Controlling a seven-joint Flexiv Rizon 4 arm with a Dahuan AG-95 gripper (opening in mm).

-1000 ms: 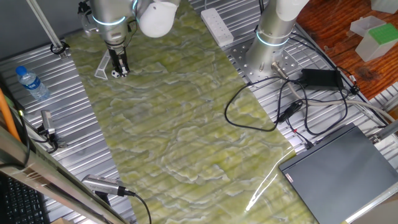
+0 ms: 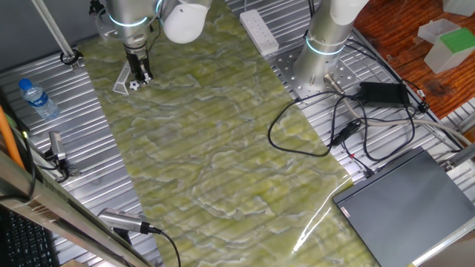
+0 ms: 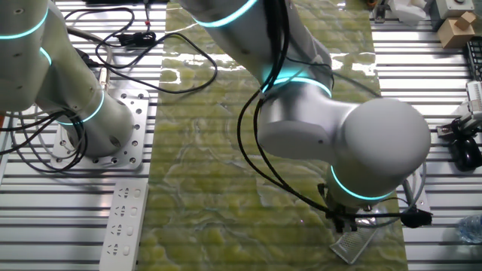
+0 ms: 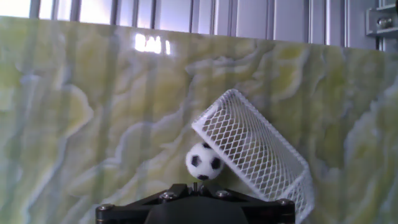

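Note:
A small black-and-white soccer ball (image 4: pixel 204 162) lies on the green marbled sheet, right against the lower-left edge of a white mesh goal (image 4: pixel 254 146) in the wrist view. Whether any of the ball is inside the goal, I cannot tell. My gripper is shut, its black fingertips meeting just behind the ball with nothing seen between them. In exterior view 1 the gripper (image 2: pixel 145 78) points down beside the ball (image 2: pixel 134 85), and the goal (image 2: pixel 122 80) stands just left of it. Exterior view 2 shows the goal (image 3: pixel 352 245) partly covered by the arm; the ball is hidden there.
The sheet (image 2: pixel 215 148) is otherwise clear. Its far edge meets ribbed metal close beyond the goal. A water bottle (image 2: pixel 38 99) stands to the left. A power strip (image 2: pixel 259 32), a black cable (image 2: pixel 300 153) and a laptop (image 2: pixel 408 208) lie on the right side.
Over the last second the gripper has shifted slightly up and left in exterior view 1. The ball has also moved a little that way, towards the goal, which looks unmoved.

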